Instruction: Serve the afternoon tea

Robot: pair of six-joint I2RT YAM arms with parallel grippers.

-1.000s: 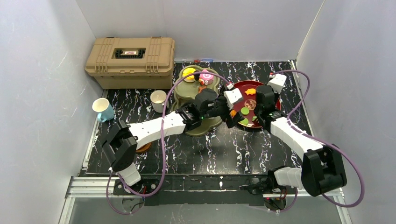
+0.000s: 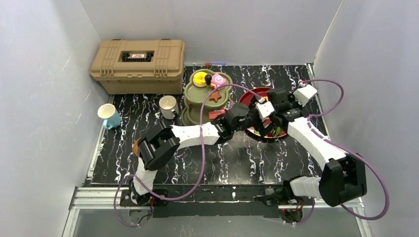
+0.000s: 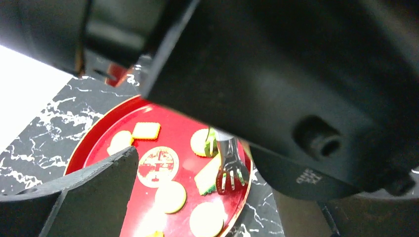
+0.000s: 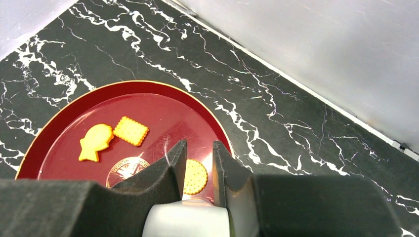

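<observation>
The red round tray is largely covered by both arms in the top view. My left gripper stands open above it, with nothing between its fingers. My right gripper is shut on a white handle. A silver slotted spatula slants below that gripper's black body in the left wrist view, its blade over the tray's food. On the tray lie a fish-shaped biscuit, a square biscuit, a round biscuit and pale round slices.
Left of the red tray sits a green tiered tray with a yellow donut and a pink swirl treat. A white mug, blue mug and tan case stand farther left. Both arms are close together over the red tray.
My left gripper has swung right, from beside the green tray to over the red tray, close to the right gripper. The right arm has shifted slightly right.
</observation>
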